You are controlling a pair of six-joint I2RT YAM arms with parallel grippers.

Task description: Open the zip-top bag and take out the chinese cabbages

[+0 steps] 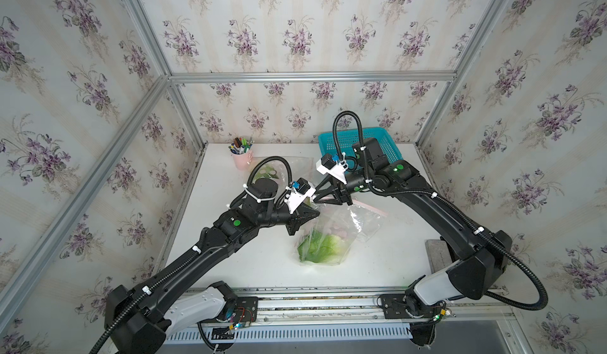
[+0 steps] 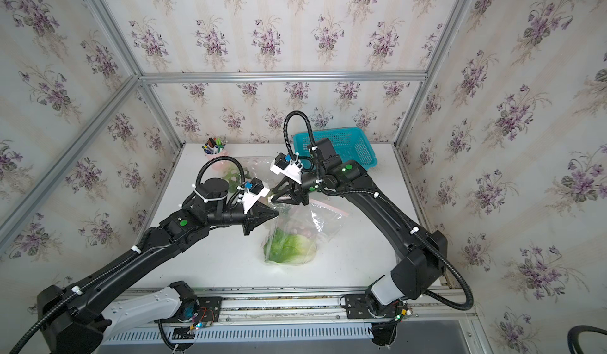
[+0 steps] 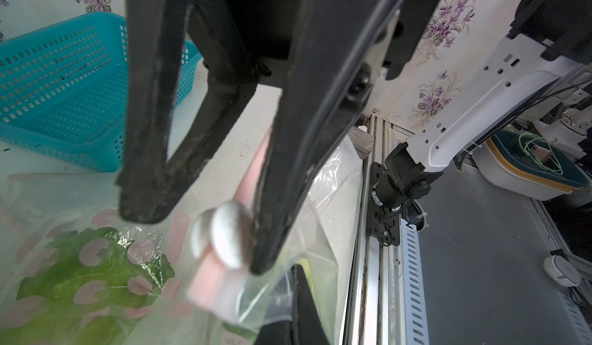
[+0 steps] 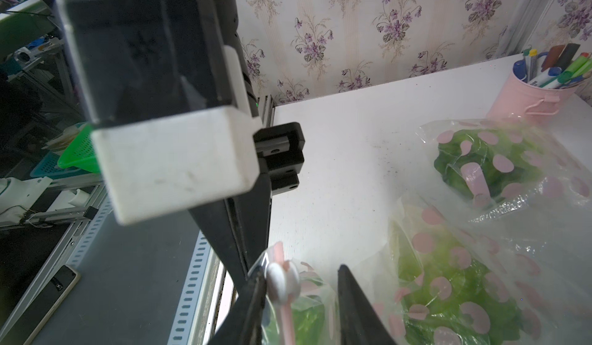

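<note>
A clear zip bag with pink dots and a pink zip strip hangs upright over the table, a green cabbage inside. Low in the left wrist view, my left gripper is shut on the bag's top edge beside the zip. My right gripper stands part open. Its fingers lie on either side of the white zip slider, with a gap on at least one side. That slider sits at the end of the zip near my left gripper's tips. The rest of the zip is partly hidden.
Two more dotted bags with greens, one farther back and one nearer, lie at the back left. Near them stands a pink pen cup. An empty teal basket is at the back right. The front table is clear.
</note>
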